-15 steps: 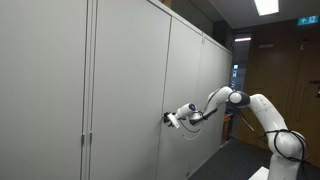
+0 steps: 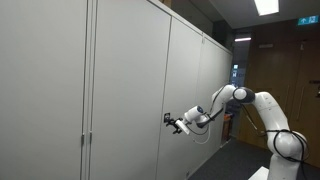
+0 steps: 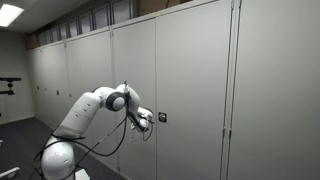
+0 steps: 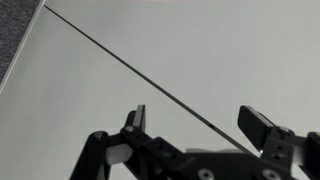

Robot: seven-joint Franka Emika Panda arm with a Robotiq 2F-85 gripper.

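A tall pale grey cabinet door [image 2: 130, 70] carries a small dark latch [image 2: 167, 118] close to its vertical seam. The same latch [image 3: 162, 117] shows as a dark square in exterior view 2. My gripper [image 2: 178, 126] is just right of the latch and slightly lower in exterior view 1, apart from it. In the wrist view the gripper is open, its two black fingers [image 4: 138, 120] wide apart with nothing between them. Beyond them a dark seam [image 4: 130, 68] crosses the pale panels; the latch is out of that view.
Closed panels [image 3: 195, 70] line the whole wall. A thin handle [image 2: 87, 138] sits on another seam to the left. Dark carpet [image 4: 18, 25] appears at the wrist view's upper left corner. A wooden door [image 2: 275, 90] stands at the far right.
The gripper has drawn back from the latch, moving right and slightly down in exterior view 1. The latch is now clear of it, and the door panels look unmoved.
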